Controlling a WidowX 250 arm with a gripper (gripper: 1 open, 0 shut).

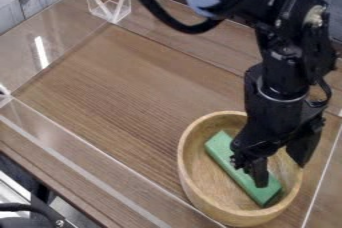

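A light wooden bowl [203, 178] sits at the lower right of the table, with a green rectangular block [245, 174] lying slanted inside it. My black gripper [273, 158] reaches down from the top right over the bowl, its open fingers low around the upper part of the block. The right side of the bowl's interior is partly hidden by the gripper.
The wooden table [114, 102] is clear to the left and middle. A small clear plastic holder [110, 2] stands at the back left. A dark cable runs along the lower left edge.
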